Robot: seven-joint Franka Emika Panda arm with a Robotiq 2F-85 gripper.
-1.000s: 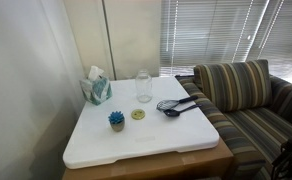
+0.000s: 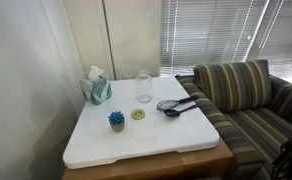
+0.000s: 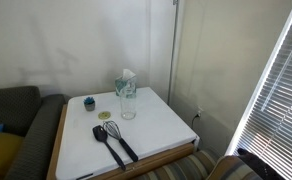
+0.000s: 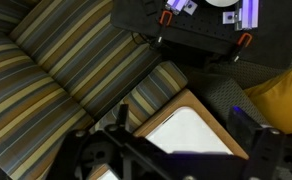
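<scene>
In the wrist view my gripper stands open, its dark fingers spread wide with nothing between them. Part of the white tabletop shows below and beyond it, but no object on the table can be made out there. On the white table [image 2: 96,150] in exterior view 1 are a small potted blue plant [image 2: 117,121], a yellow-green round item [image 2: 138,114], a clear jar [image 2: 144,86], a tissue box [image 2: 97,90], a whisk [image 2: 168,103] and a black slotted utensil [image 2: 173,112]. The gripper is well away from all of them.
A striped armchair [image 2: 234,86] stands against the table's right side. In the wrist view, a dark platform with clamps [image 4: 248,40] lies at the top and a yellow cushion [image 4: 278,100] at the right. The table's front is clear.
</scene>
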